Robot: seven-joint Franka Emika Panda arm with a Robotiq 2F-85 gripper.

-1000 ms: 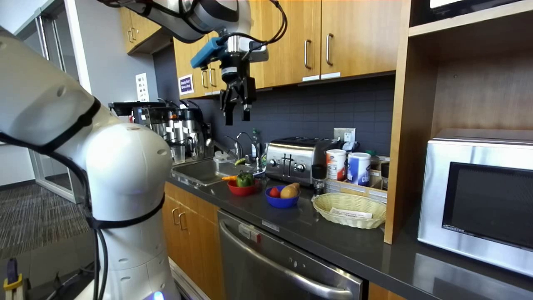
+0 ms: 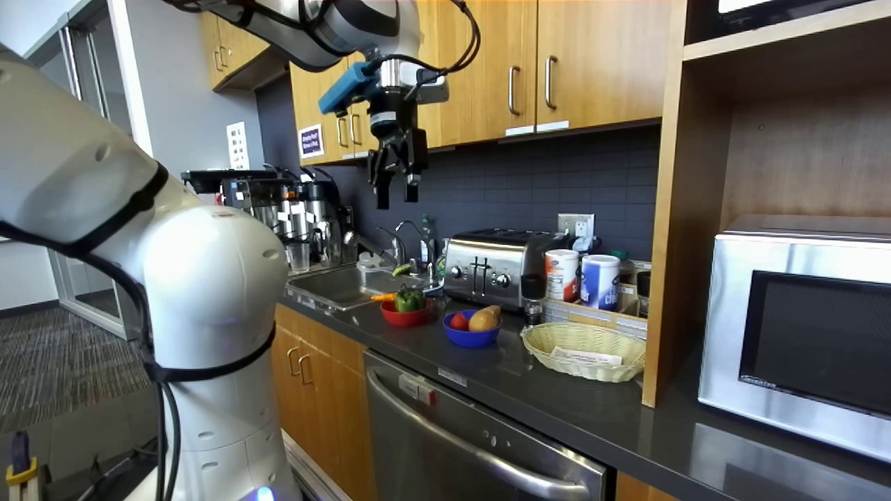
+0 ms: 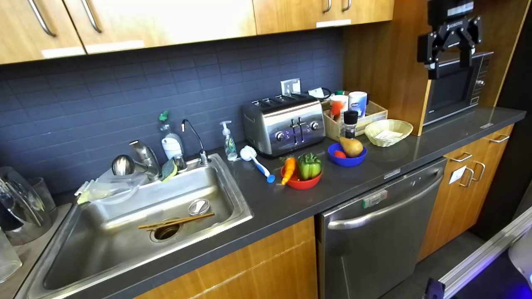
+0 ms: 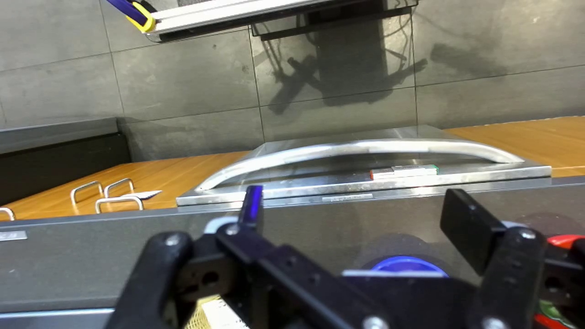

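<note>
My gripper (image 2: 397,193) hangs high above the counter with its fingers apart, and nothing shows between its fingers. Below it on the counter sits a red bowl (image 3: 302,184) with a green pepper (image 3: 309,166) and an orange carrot (image 3: 289,169). To its right, a blue bowl (image 3: 347,160) holds a yellow-brown pear-like item (image 3: 351,147) and a small red one (image 3: 339,154). In the wrist view the blue bowl (image 4: 406,264) shows only in part, behind the gripper. A pale woven basket (image 2: 585,338) with a white paper in it lies farther right.
A steel toaster (image 3: 286,124) stands behind the bowls, with a tray of canisters (image 3: 357,103) beside it. The sink (image 3: 144,219) has brown sticks in it. A blue-white brush (image 3: 257,164) lies between sink and red bowl. Cabinets (image 2: 476,67) hang overhead; a microwave (image 2: 802,325) stands far right.
</note>
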